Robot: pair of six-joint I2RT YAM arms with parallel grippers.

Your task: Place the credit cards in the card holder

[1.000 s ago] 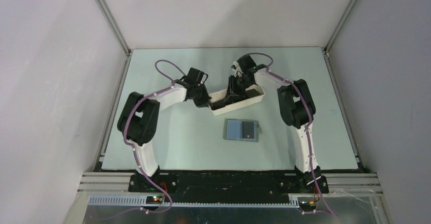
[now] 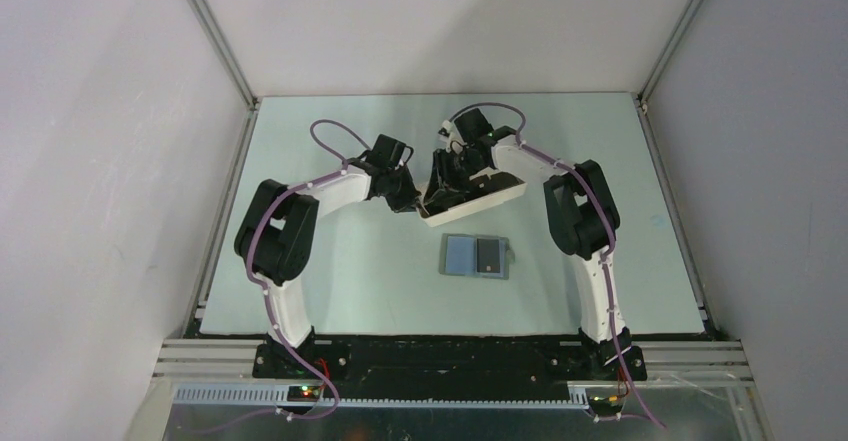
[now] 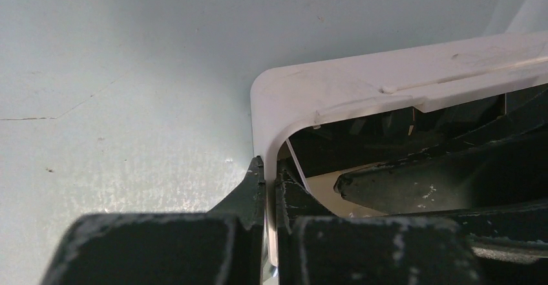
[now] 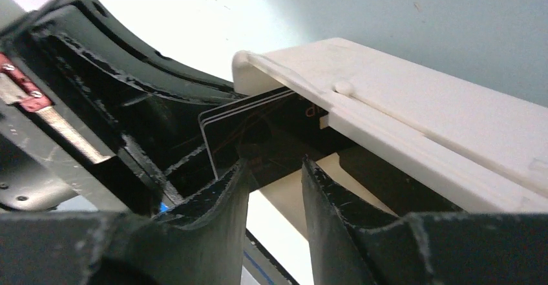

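Note:
A white box [image 2: 478, 206] stands on the table, and my left gripper is shut on the rim at its left end. Over that end of the box is my right gripper [image 2: 440, 199]. Seen from the right wrist, this gripper has its fingers apart with a gap between them. A black card [image 4: 278, 130] with a thin light edge line leans inside the box, right behind these fingertips; whether they touch it I cannot tell. An open blue-grey wallet-like holder [image 2: 443, 261], with a blue panel and a dark one, lies in front of the box.
More dark items [image 2: 490, 187] lie within the box, partly hidden by my right arm. Both grippers are close together at the box's left end. The table [image 2: 375, 281] is clear left and right of the holder.
Over the last second my right gripper has moved left along the box. The box and my left gripper have shifted slightly to the right. The holder has stayed put.

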